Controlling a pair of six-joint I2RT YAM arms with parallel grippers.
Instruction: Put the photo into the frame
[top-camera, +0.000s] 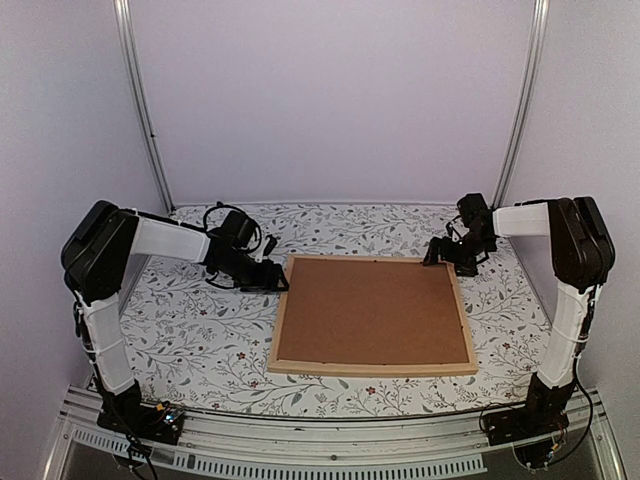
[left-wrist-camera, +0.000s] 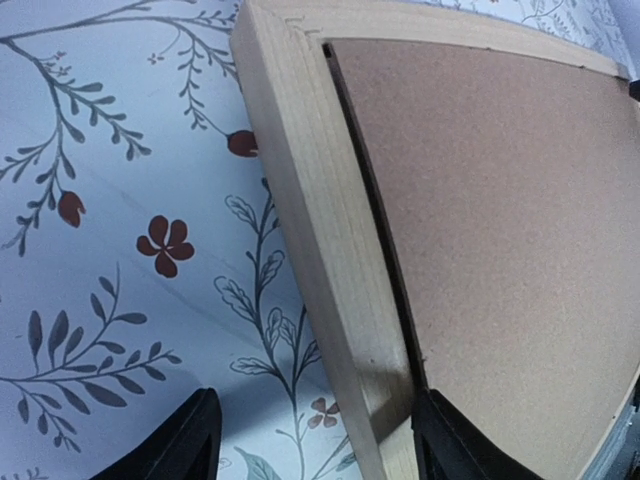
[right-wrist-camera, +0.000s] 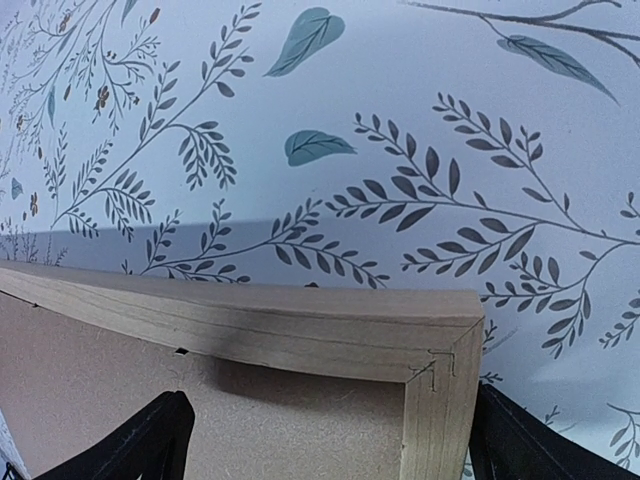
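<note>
A wooden frame (top-camera: 372, 369) lies on the table with its brown backing board (top-camera: 370, 310) inside the rails; no photo shows in any view. At the frame's upper left, my left gripper (top-camera: 283, 280) is open. In the left wrist view its fingers (left-wrist-camera: 180, 440) stand either side of the left rail (left-wrist-camera: 335, 230), the inner one close over the board's edge. My right gripper (top-camera: 440, 258) is open at the upper right corner. In the right wrist view its fingers (right-wrist-camera: 145, 445) are spread, one over the board and the other beside the short rail (right-wrist-camera: 440, 420).
A white cloth with a flower pattern (top-camera: 200, 350) covers the table. Free room lies left and right of the frame. A metal rail (top-camera: 330, 463) runs along the front edge, and pale walls close off the sides and back.
</note>
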